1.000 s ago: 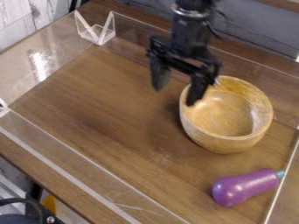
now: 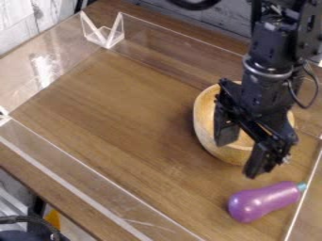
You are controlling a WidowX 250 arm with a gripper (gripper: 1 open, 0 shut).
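My gripper (image 2: pixel 246 149) hangs open over the front of a wooden bowl (image 2: pixel 202 118), hiding much of it. Nothing shows between its dark fingers. Just below and right of the gripper, a purple eggplant-like object (image 2: pixel 262 201) with a teal end lies on the wooden table near its right front.
The wooden table (image 2: pixel 107 127) is clear across its middle and left. A clear plastic piece (image 2: pixel 104 30) stands at the back left. Table edges run along the left and right, with a wall behind.
My arm and gripper have moved forward and down from behind the bowl, toward the purple object. The bowl and purple object appear in the same places.
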